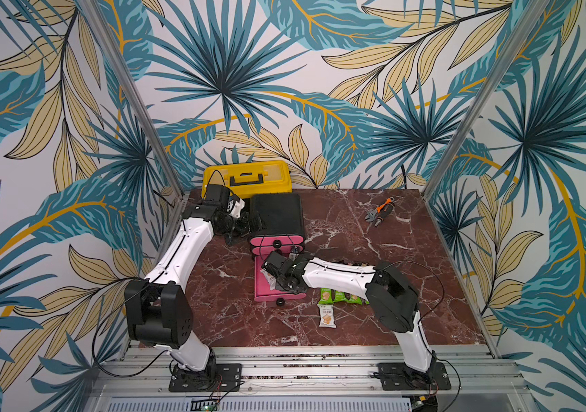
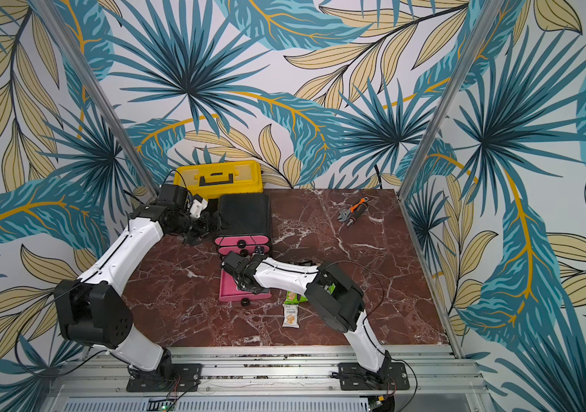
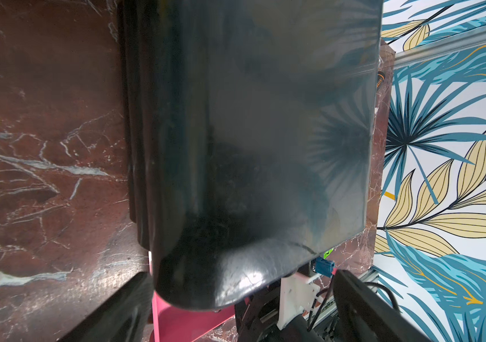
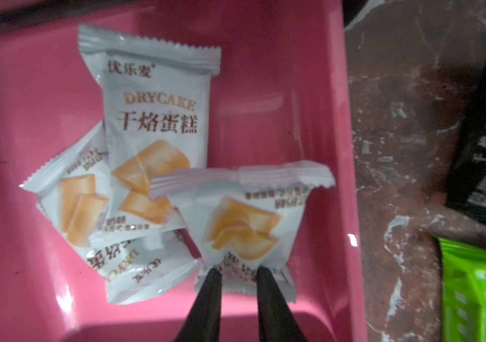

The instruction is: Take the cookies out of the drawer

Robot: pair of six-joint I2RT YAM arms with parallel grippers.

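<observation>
The pink drawer (image 1: 260, 288) is pulled out at the front of the black cabinet (image 1: 275, 209). In the right wrist view it holds several white cookie packets (image 4: 157, 102). My right gripper is down at the lower packet (image 4: 243, 222), its fingers part open over that packet's bottom edge; whether they grip it is unclear. My left gripper is at the cabinet's left side, its fingers wide apart and empty.
Green packets (image 1: 339, 296), a black packet (image 4: 482, 136) and a white packet (image 1: 326, 314) lie right of the drawer. A yellow toolbox (image 1: 272, 175) stands behind, pliers (image 1: 379, 213) at back right. The front-left table is clear.
</observation>
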